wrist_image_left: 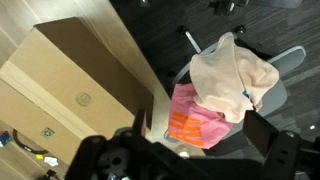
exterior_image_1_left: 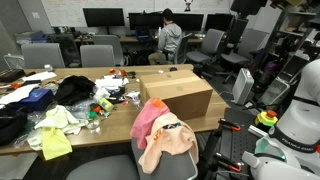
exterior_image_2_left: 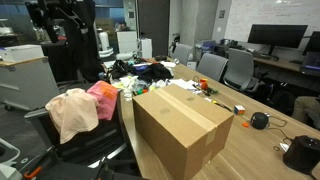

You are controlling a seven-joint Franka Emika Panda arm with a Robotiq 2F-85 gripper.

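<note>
A peach cloth (exterior_image_1_left: 168, 143) and a pink cloth (exterior_image_1_left: 148, 118) lie draped over a grey chair beside the table. From above, in the wrist view, the peach cloth (wrist_image_left: 222, 72) is crumpled and partly covers the pink one (wrist_image_left: 188, 118), which has an orange patch. My gripper is open above the chair, its dark fingers spread wide with nothing held between them. In exterior view 2 the gripper (exterior_image_2_left: 66, 38) hangs high at the upper left, well clear of the peach cloth (exterior_image_2_left: 72, 115).
A large closed cardboard box (exterior_image_2_left: 178, 130) stands on the wooden table (exterior_image_1_left: 118, 128) next to the chair. Clothes, including a yellow cloth (exterior_image_1_left: 55, 142), bottles and small items clutter the table's other end. A black kettle-like object (exterior_image_2_left: 302, 154) sits near the box. Someone (exterior_image_1_left: 169, 38) sits far behind.
</note>
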